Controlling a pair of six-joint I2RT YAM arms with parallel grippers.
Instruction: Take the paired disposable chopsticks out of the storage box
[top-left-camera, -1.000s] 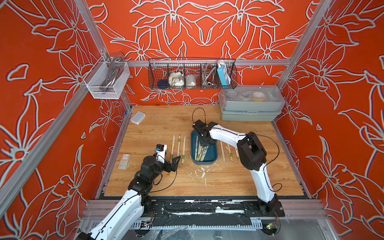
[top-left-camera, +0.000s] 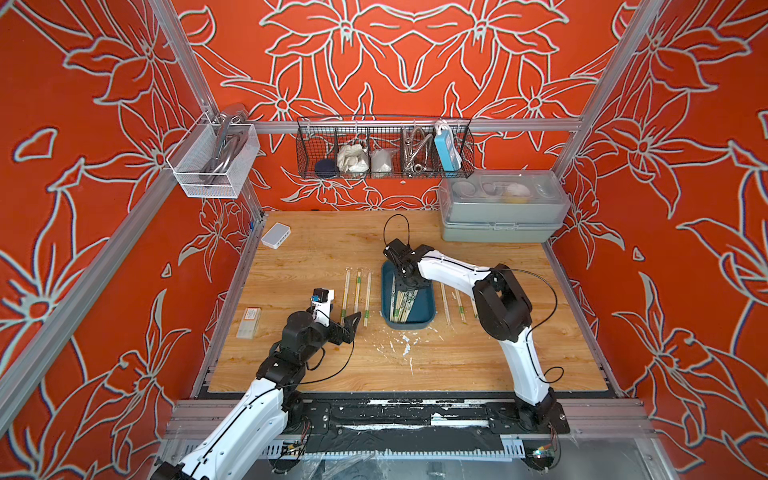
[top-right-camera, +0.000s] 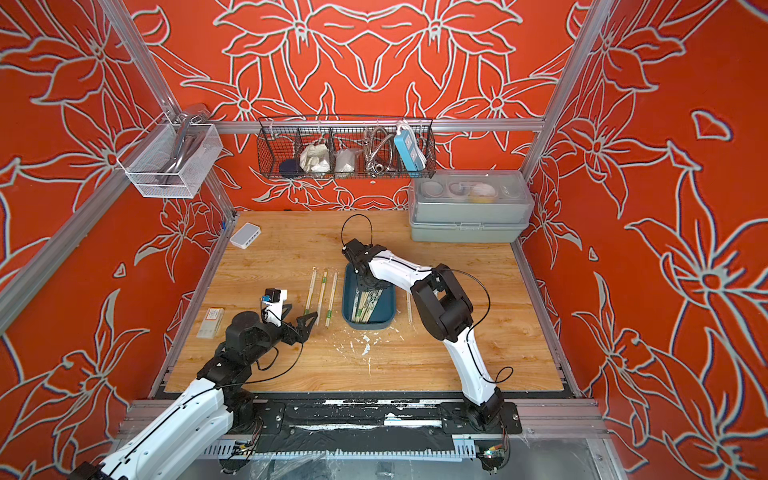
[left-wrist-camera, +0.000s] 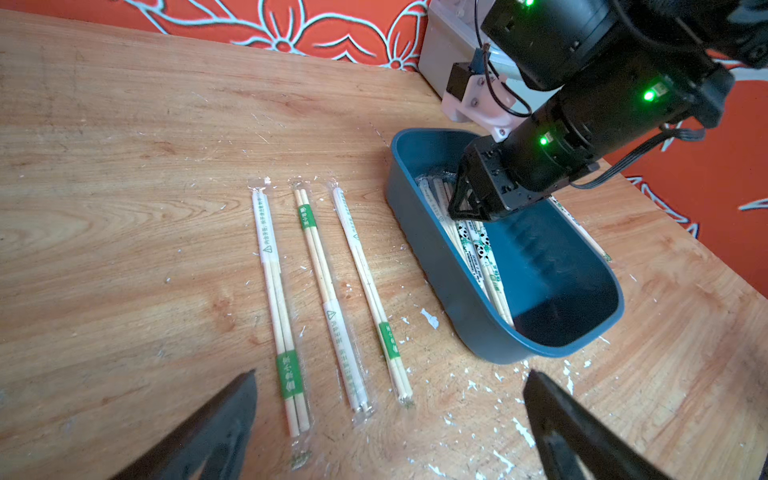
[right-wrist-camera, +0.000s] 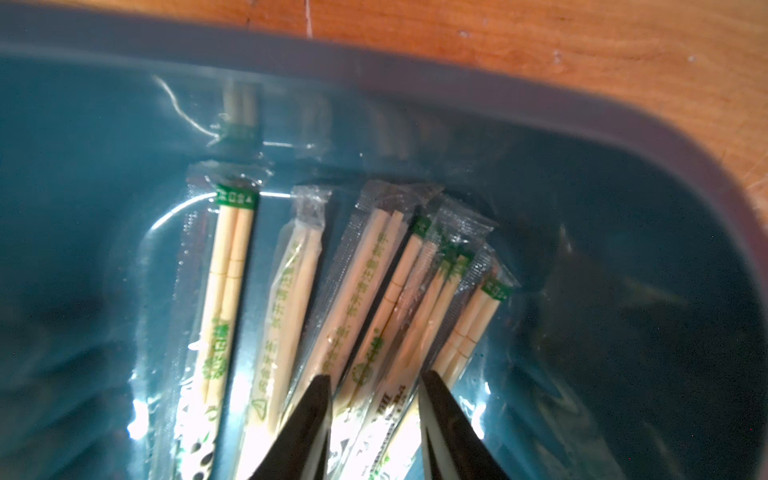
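The blue storage box (top-left-camera: 407, 324) stands mid-table with several wrapped chopstick pairs (right-wrist-camera: 344, 312) lying lengthwise in it, some overlapping. My right gripper reaches down into the box, its fingers part open and low over the overlapping pairs; whether a pair lies between them I cannot tell. On the table left of the box lie three wrapped pairs, side by side. My left gripper is open and empty, in front of these pairs.
More wrapped pairs (top-left-camera: 445, 304) lie right of the box, partly under the right arm. White scraps (top-left-camera: 406, 349) litter the table before the box. A lidded grey container (top-left-camera: 504, 232) stands at the back right. Free table lies at the back left.
The right gripper has shifted very slightly over the box. The left arm and the chopsticks on the table have not visibly moved.
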